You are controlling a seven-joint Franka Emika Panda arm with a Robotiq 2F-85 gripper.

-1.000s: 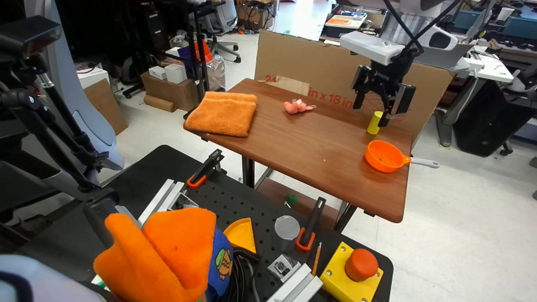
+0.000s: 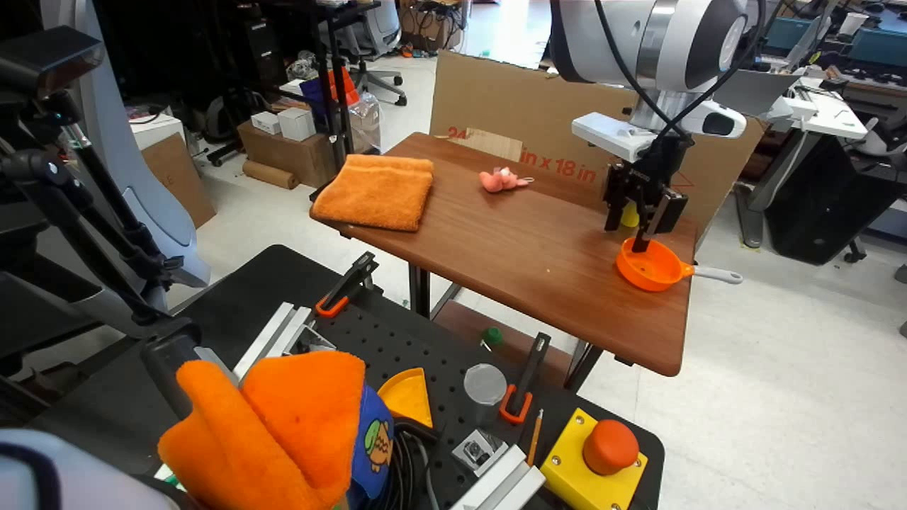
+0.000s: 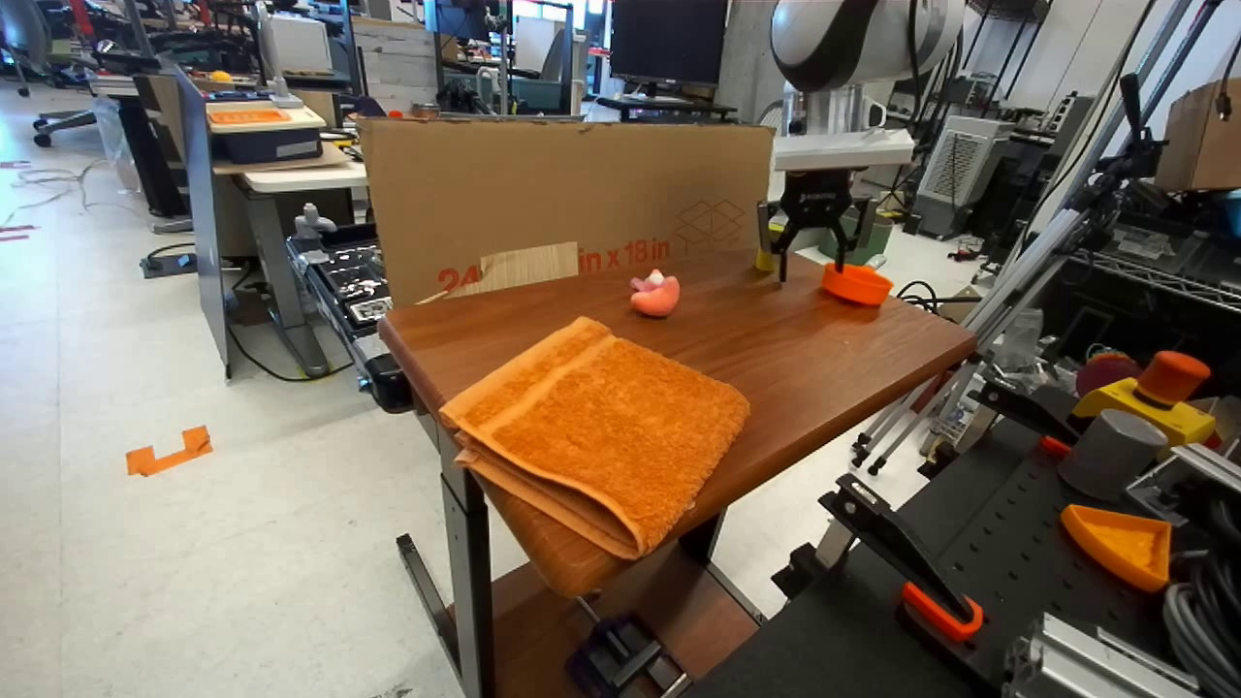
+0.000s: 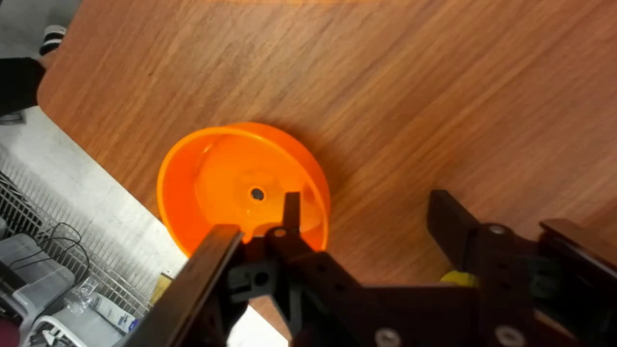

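My gripper is open, its two fingers well apart with nothing visible held between them. In the wrist view one finger [image 4: 292, 211] overlaps the inside of an orange pan [image 4: 222, 173], near its wall, while the other finger [image 4: 445, 222] hangs over bare wood outside it. Whether either finger touches the pan I cannot tell. The pan's grey handle [image 2: 718, 275] points to the right in exterior view 1. A yellow cylinder [image 2: 630, 214] stands behind the gripper, mostly hidden by it.
A folded orange towel [image 3: 617, 430] covers one end of the wooden table [image 2: 544, 246]. A pink plush toy [image 2: 502, 180] lies near the back edge. Cardboard [image 3: 570, 174] stands upright behind the table. The tabletop's middle is clear.
My gripper has come down toward the pan, one finger now at its near-side bowl. The yellow cylinder, earlier in plain view, is now mostly covered. The pan has not visibly moved.
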